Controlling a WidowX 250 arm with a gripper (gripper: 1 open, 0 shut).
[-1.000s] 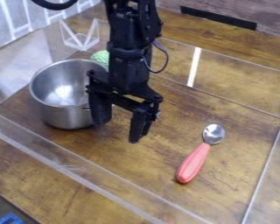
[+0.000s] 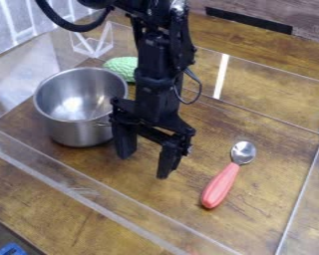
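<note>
The black arm reaches down from the top to the middle of the view, its gripper (image 2: 145, 151) open low over the wooden table, right of a steel bowl (image 2: 72, 100). I see nothing held in it. A spoon with a pink handle (image 2: 222, 184) lies on the table to the gripper's right, its metal head toward the back. A green object (image 2: 123, 66) sits behind the bowl, partly hidden by the arm.
The wooden table (image 2: 109, 214) is clear in front of the gripper and at the back right (image 2: 262, 80). A clear strip runs along the left side. A blue item shows at the bottom left corner.
The gripper has shifted slightly to the right and downward, a little farther from the bowl. The bowl and spoon have not visibly moved.
</note>
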